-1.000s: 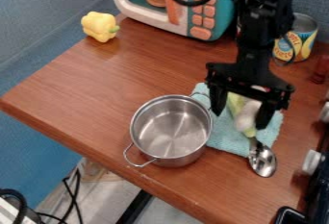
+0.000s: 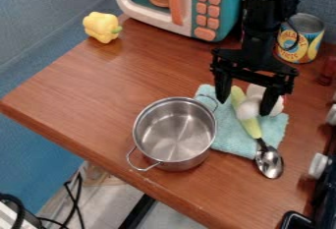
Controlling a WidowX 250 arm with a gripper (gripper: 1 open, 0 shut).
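My black gripper (image 2: 247,96) hangs over the teal cloth (image 2: 234,143) right of the steel pot (image 2: 175,132). Its two fingers stand apart around the top of the metal spoon's pale yellow-green handle and a white item (image 2: 247,111). A metal spoon (image 2: 269,161) lies at the cloth's lower right edge.
A teal toy microwave (image 2: 223,7) stands at the back, with a can (image 2: 302,38) to its right. A yellow toy pepper (image 2: 101,26) sits at the back left. Black stove-like equipment (image 2: 309,213) lines the right edge. The table's left part is otherwise clear.
My gripper has moved slightly toward the back over the cloth. The pot, cloth and spoon have not visibly moved.
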